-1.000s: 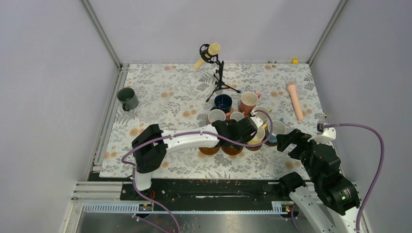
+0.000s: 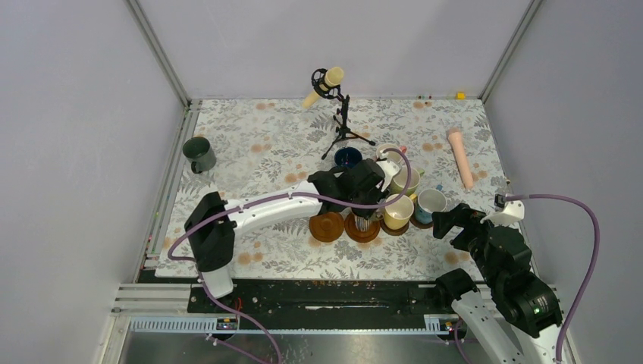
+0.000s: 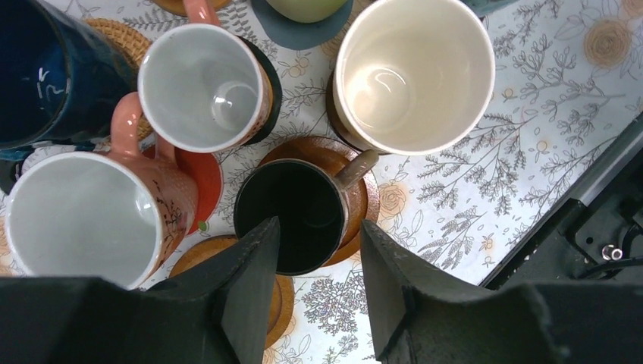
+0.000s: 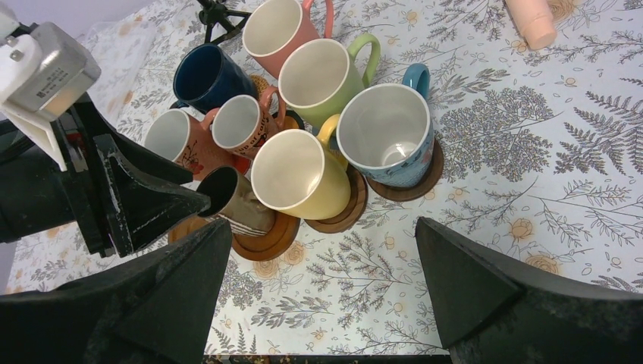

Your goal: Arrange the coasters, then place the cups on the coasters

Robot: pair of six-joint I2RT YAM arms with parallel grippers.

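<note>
In the left wrist view, a dark cup (image 3: 292,208) with a tan handle stands on a brown coaster (image 3: 364,208), just ahead of my open left gripper, whose fingertips reach over its near rim. An empty wooden coaster (image 2: 326,231) lies left of it in the top view. In the right wrist view the dark cup (image 4: 250,208) is partly hidden behind the left gripper. My right gripper (image 2: 451,227) stands open at the right, beside the light blue mug, with nothing between its fingers.
Several mugs on coasters crowd around: yellow (image 4: 292,171), light blue (image 4: 383,133), green (image 4: 315,76), pink (image 4: 277,26), navy (image 4: 212,76). A dark green mug (image 2: 199,155) stands far left. A tripod (image 2: 341,121) and peach cylinder (image 2: 460,159) are at the back. The left half is mostly clear.
My left arm has moved toward the back of the table and slightly left, over the middle of the cups. The right arm stays still.
</note>
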